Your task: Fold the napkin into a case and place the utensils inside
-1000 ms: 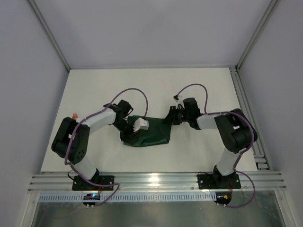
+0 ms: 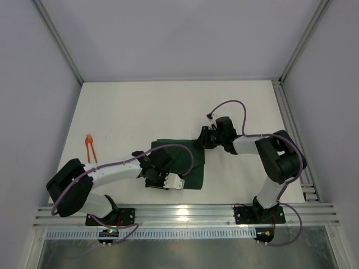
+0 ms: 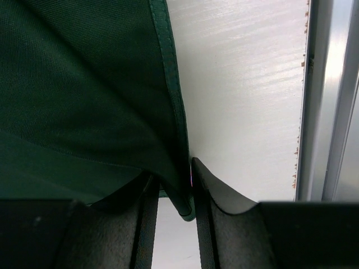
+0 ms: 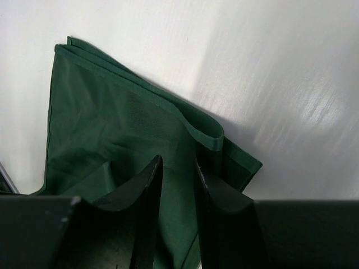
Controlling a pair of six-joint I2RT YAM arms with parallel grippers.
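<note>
The green napkin (image 2: 190, 178) lies folded in layers, its near part spread toward the table's front. My left gripper (image 2: 157, 182) is at its near-left corner; in the left wrist view a folded corner (image 3: 168, 157) lies between the fingertips, though whether they grip it is unclear. My right gripper (image 2: 204, 134) is at the far-right corner; in the right wrist view its fingertips are close together over the cloth (image 4: 112, 106), what they hold being hard to see. Orange utensils (image 2: 90, 143) lie at the left.
The white table (image 2: 129, 106) is clear at the back and right. The metal front rail (image 2: 182, 210) runs close below the left gripper and napkin, also seen beside the cloth in the left wrist view.
My left gripper has moved toward the front edge, and the napkin's near part has spread out that way. The right gripper has barely moved.
</note>
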